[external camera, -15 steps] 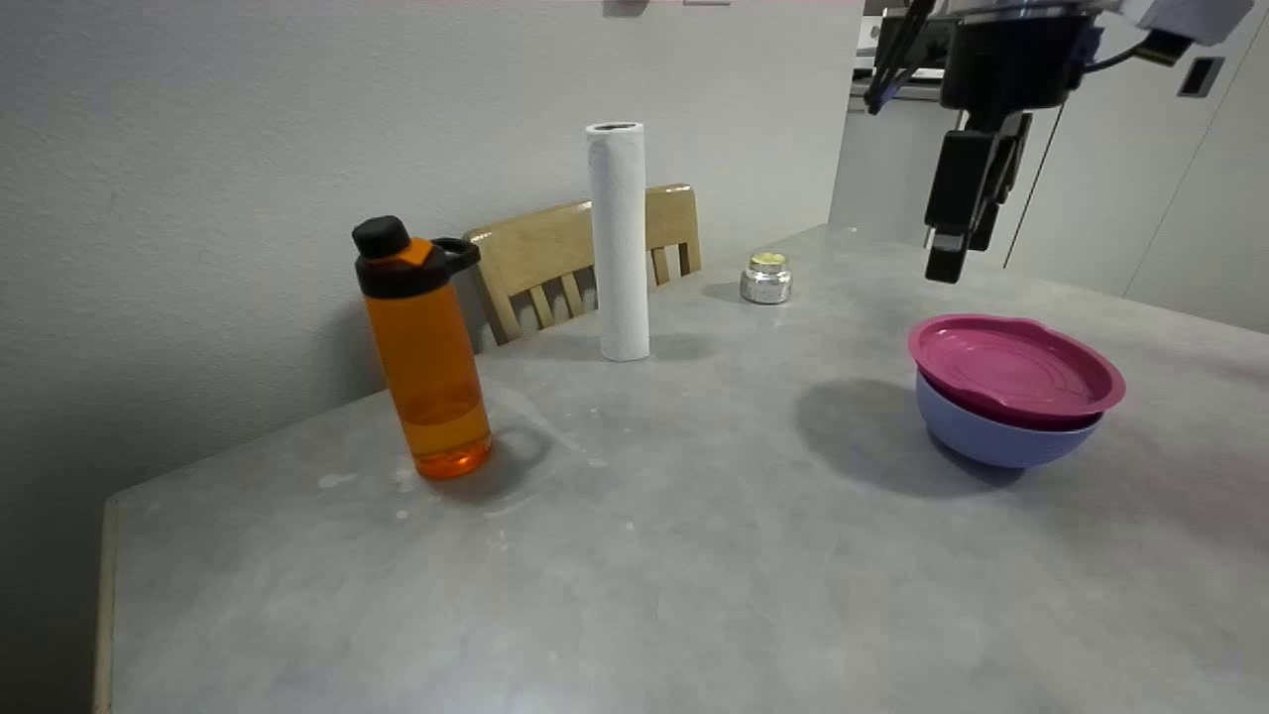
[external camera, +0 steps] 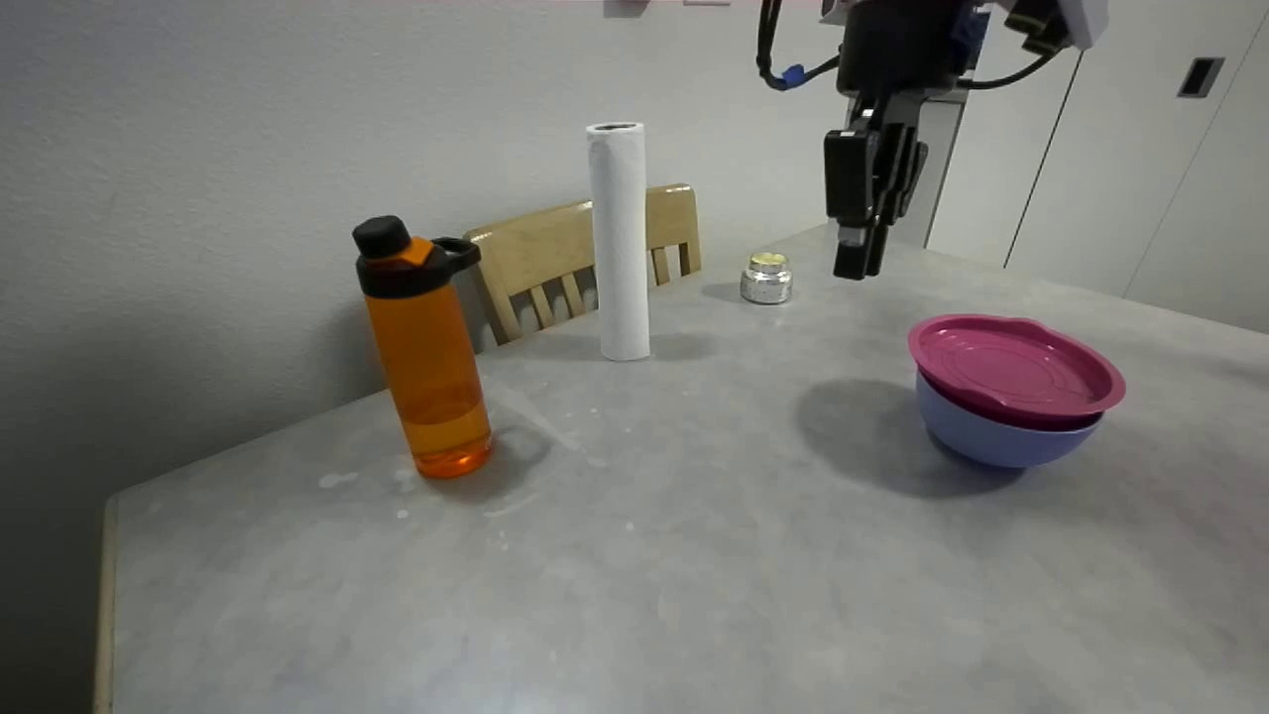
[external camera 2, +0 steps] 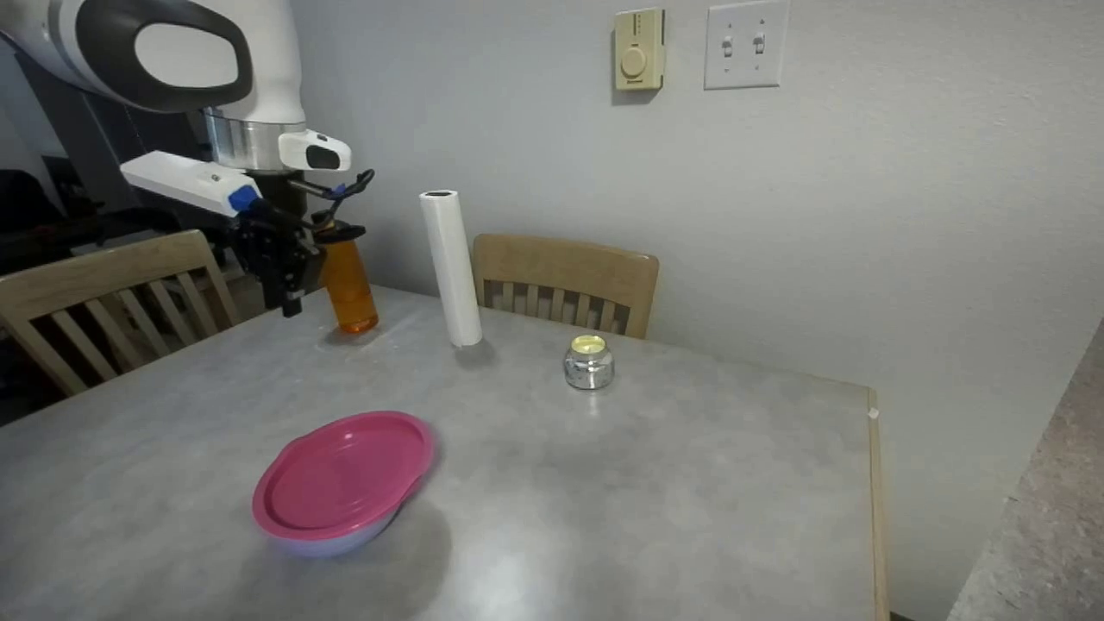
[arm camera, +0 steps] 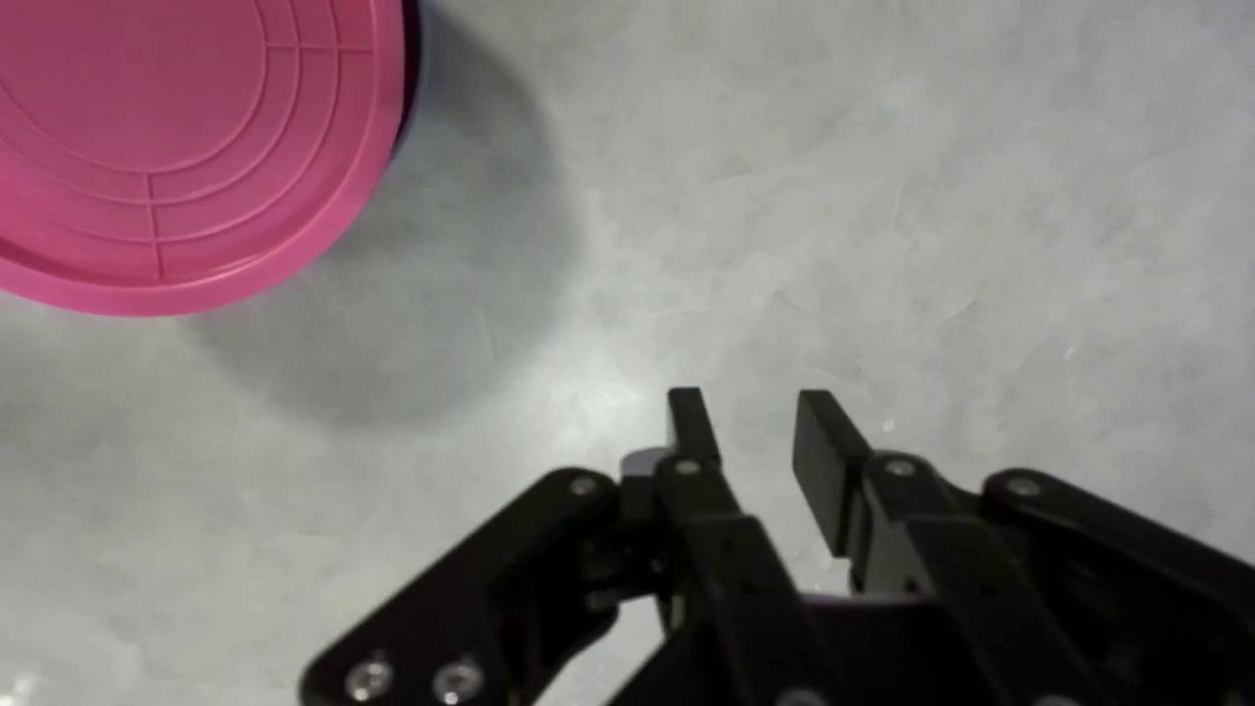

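My gripper hangs in the air above the table, its fingers part open, with bare tabletop seen between them in the wrist view. Exterior view 1 has the gripper [external camera: 865, 244] up and to the left of a pink lid [external camera: 1017, 367]. That lid rests tilted on a blue-violet bowl [external camera: 999, 430], covering its inside. In the wrist view the pink lid [arm camera: 141, 129] fills the upper left corner, apart from the fingers. Exterior view 2 places the gripper [external camera 2: 290, 302] in front of the orange bottle [external camera 2: 349, 285].
An orange bottle [external camera: 430, 369] with a black cap, a white paper roll [external camera: 620, 244] and a silver jar [external camera: 766, 280] stand along the wall side. Wooden chairs stand behind. The table's middle [external camera: 666, 500] and its right part in exterior view 2 are clear.
My gripper has moved left in exterior view 1, from over the far side of the bowl toward the middle. Lid, bowl, bottle, roll and jar have stayed put.
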